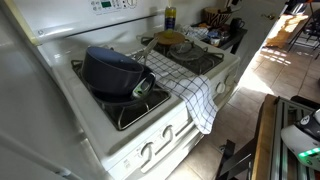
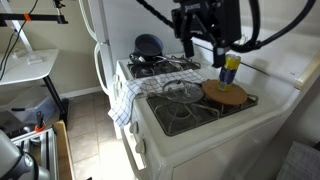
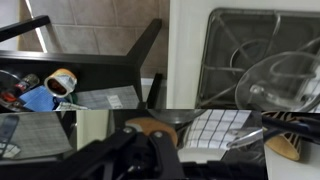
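My gripper (image 2: 203,52) hangs in the air over the stove in the second exterior view, its fingers apart and nothing seen between them. A dark pot (image 1: 112,72) stands on the near burner in the first exterior view. A glass lid (image 2: 183,92) lies on the other burner area, below the gripper, beside a round wooden board (image 2: 228,94). On the board stands a yellow-and-blue bottle (image 2: 229,72). A checkered towel (image 1: 192,88) drapes over the stove's front edge between the burners. The gripper shows only as dark shapes low in the wrist view.
The white stove (image 2: 215,140) has knobs along its front. A wooden-topped table (image 1: 265,140) faces it across a clear strip of floor. In the wrist view, a cup (image 3: 62,82) and a blue cloth (image 3: 38,99) lie on a dark surface left of the stove.
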